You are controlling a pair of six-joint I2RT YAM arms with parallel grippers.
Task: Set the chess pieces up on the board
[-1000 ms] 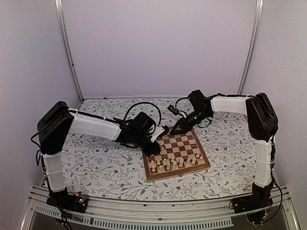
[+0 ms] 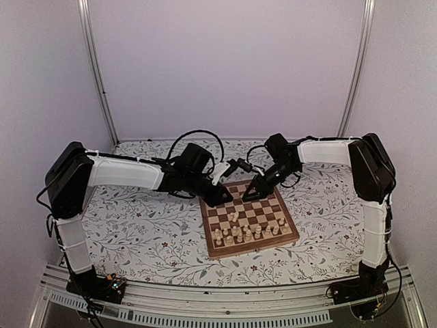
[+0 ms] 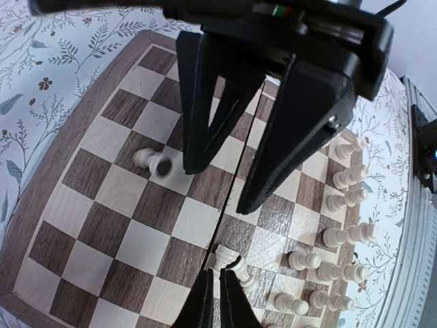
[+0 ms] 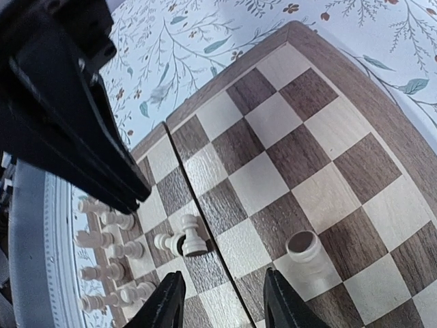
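The wooden chessboard [image 2: 287, 236] carries rows of pale pieces along its near side; two pieces [image 4: 194, 242] lie together near the middle. A pale piece [image 4: 306, 256] is tipped over, apart from the others, in the right wrist view, also visible as a blurred piece [image 3: 153, 162] in the left wrist view. My left gripper [image 2: 222, 196] is over the board's left half; its fingertips appear at the bottom of its wrist view, close together, with whatever is between them unclear. My right gripper [image 2: 252, 191] hangs over the board's far part, its dark fingertips [image 4: 174, 294] apart with nothing between them.
The patterned tabletop [image 2: 143, 239] is clear around the board. Both arms reach in from the sides and nearly meet above the board's middle.
My left gripper has risen away from the board's near-middle toward the back. My right gripper has moved slightly left and down toward the board.
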